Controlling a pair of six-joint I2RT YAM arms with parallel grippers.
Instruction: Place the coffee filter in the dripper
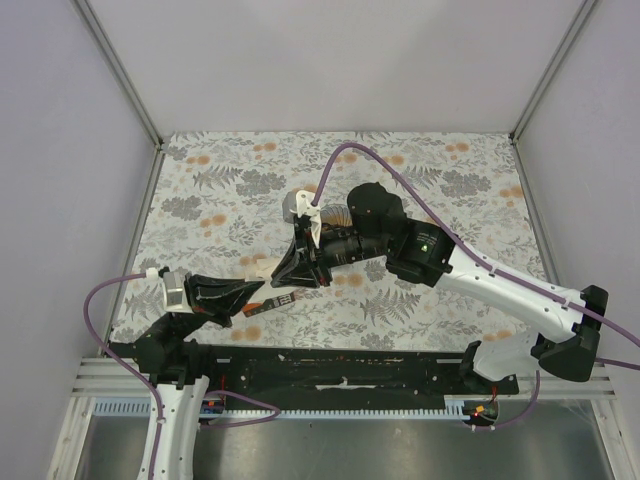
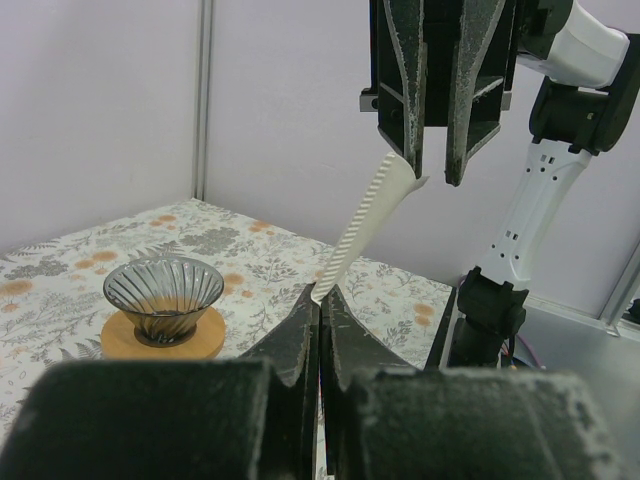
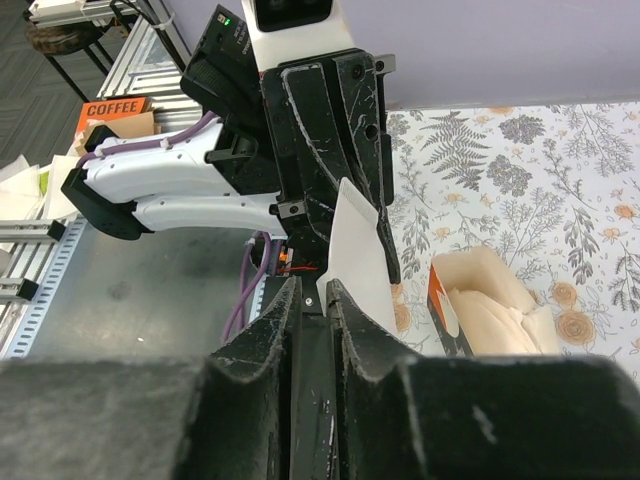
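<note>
A white paper filter (image 2: 360, 225) is pinched in my left gripper, which is shut on its lower end. The filter rises toward my right gripper, whose fingers hang around its top, a little apart in the left wrist view. In the top view the two grippers meet left of centre. The glass dripper (image 2: 163, 295) stands on a wooden base (image 2: 205, 335) behind them, mostly covered by the right arm in the top view.
An open box of folded filters (image 3: 490, 310) sits on the patterned table (image 1: 450, 170) near the grippers. The back and right of the table are clear.
</note>
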